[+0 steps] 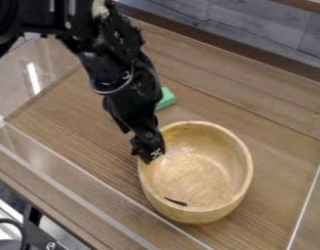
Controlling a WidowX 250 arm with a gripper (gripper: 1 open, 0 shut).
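Note:
My black gripper (140, 145) hangs in the middle-left of the camera view, just over the left rim of a tan round bowl (229, 166); it is open, though its fingertips are dark and hard to make out in detail. A small dark strip (176, 201) lies inside the bowl near the front. A green block (166, 98) rests on the table behind my gripper, partly hidden by the arm.
The wooden table (71, 176) has free room at left, at the back right and beside the bowl. A grey-blue planked wall (254, 29) runs along the back. A dark cable (9, 227) lies at the bottom left corner.

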